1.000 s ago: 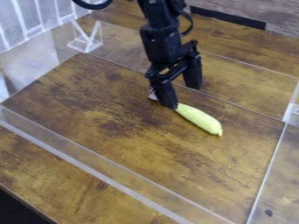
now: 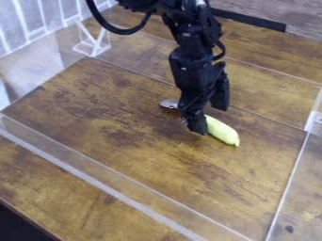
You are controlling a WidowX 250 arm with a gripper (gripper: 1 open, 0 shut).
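Observation:
My black gripper (image 2: pixel 204 105) is open and low over the wooden table, its fingers over the upper left part of a pale yellow-green elongated object (image 2: pixel 223 134). A small silvery piece (image 2: pixel 170 104) shows just left of the fingers, partly hidden by them; I cannot tell what it is. The far end of the elongated object is covered by the gripper.
The wooden table (image 2: pixel 101 122) has wide free room to the left and front. Clear plastic edging runs along the sides, and a white bracket (image 2: pixel 93 41) stands at the back left.
The gripper has moved down toward the table and now covers more of the yellow-green object and less of the silvery piece. The objects show no clear movement.

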